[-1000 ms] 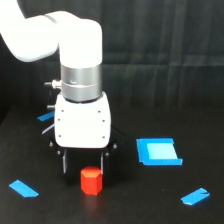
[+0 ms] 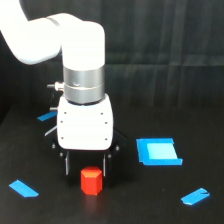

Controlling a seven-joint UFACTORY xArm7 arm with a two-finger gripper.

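A small red block (image 2: pixel 92 181) rests on the black table in the lower middle of the view. Just above and around its upper part stands my gripper (image 2: pixel 86 170), pointing down. Its two thin fingers are spread apart, one to the left of the block and the other close to its right side. Contact between the fingers and the block cannot be made out, and the dark background partly hides the fingertips.
To the right lies a pale square outlined in blue tape (image 2: pixel 160 152). Blue tape strips mark the front left (image 2: pixel 23 188) and front right (image 2: pixel 195 197), with another behind the arm at left. Bare table lies between them.
My gripper has come slightly lower and a little to the right. Its fingers remain apart, and the red block is in about the same place.
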